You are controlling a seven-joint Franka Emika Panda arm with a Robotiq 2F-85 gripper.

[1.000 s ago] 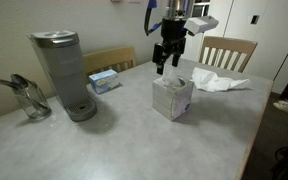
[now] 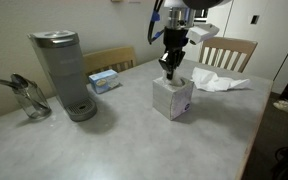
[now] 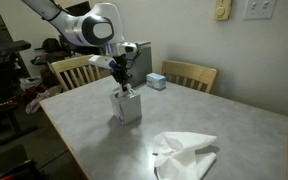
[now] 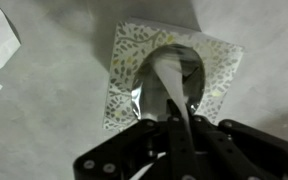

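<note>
My gripper is shut, pointing down right over the opening of a tissue box. The box (image 2: 172, 100) is a pale cube on the table; from above, its top (image 4: 127, 53) is patterned with small leaf-like marks around an oval, clear-film opening. A white tissue (image 4: 168, 72) sticks up out of that opening and narrows toward the fingertips, touching or nearly touching them. Whether it is pinched between them is hard to tell. In the second exterior view the gripper (image 3: 123, 86) meets the top of the box (image 3: 126, 107).
A crumpled white cloth or paper (image 3: 185, 155) lies apart from the box. A grey coffee maker (image 2: 65, 75), a glass with utensils (image 2: 31, 99) and a blue-white box (image 2: 104, 81) stand elsewhere. Wooden chairs (image 3: 189, 76) line the table. Bare tabletop surrounds the tissue box.
My gripper has come down from above the box to the tissue at its opening. The box and the other objects have stayed in place.
</note>
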